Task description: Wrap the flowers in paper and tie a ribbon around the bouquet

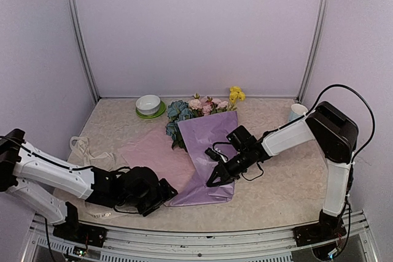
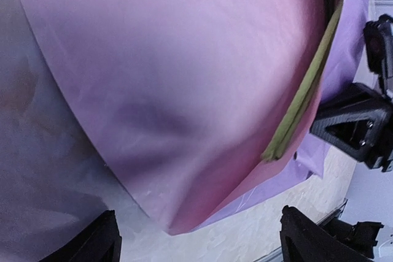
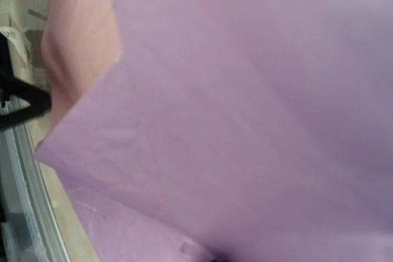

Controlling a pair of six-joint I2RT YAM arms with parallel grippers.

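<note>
The bouquet of blue, pink and yellow flowers (image 1: 206, 106) lies at the back, partly covered by purple wrapping paper (image 1: 202, 130), with pink paper (image 1: 153, 157) to its left. Green stems (image 2: 295, 102) show within the folded paper in the left wrist view. My left gripper is open at the front left edge of the paper, nothing between its fingers. My right gripper (image 1: 215, 181) is down on the purple paper's lower part; whether it is open or closed is hidden, as paper fills most of the right wrist view.
A white bowl (image 1: 148, 104) on a green plate stands at back left, a white cup (image 1: 297, 110) at back right. A white ribbon (image 1: 83, 151) lies at left, partly under my left arm. The right front of the table is clear.
</note>
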